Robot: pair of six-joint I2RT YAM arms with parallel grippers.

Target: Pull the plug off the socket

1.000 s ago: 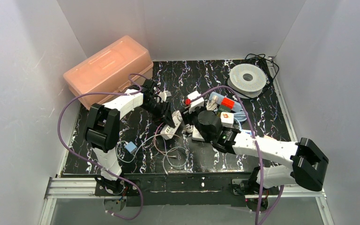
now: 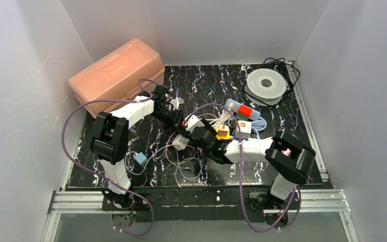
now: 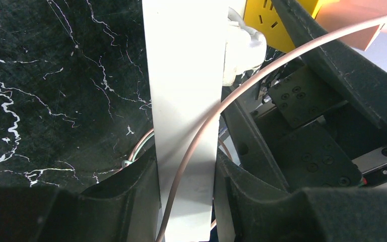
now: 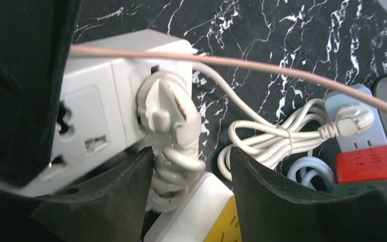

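The white power strip (image 2: 181, 141) lies mid-table. My left gripper is shut across it, a pink cable lying over the strip in the left wrist view. A white plug (image 4: 164, 101) sits in the strip's end socket (image 4: 93, 118), its cord coiled below it. My right gripper is open, fingers either side of the coiled cord just below the plug. In the left wrist view the plug (image 3: 244, 48) shows at the strip's side.
A pink box (image 2: 116, 70) fills the back left and a cable reel (image 2: 265, 86) the back right. Coloured blocks (image 2: 244, 110), white cable bundles and a blue cube (image 2: 140, 158) lie around. Loose cables cover the front middle.
My right arm has moved left over the last second, its gripper now lower and closer to the strip and plug. The left arm has stayed still.
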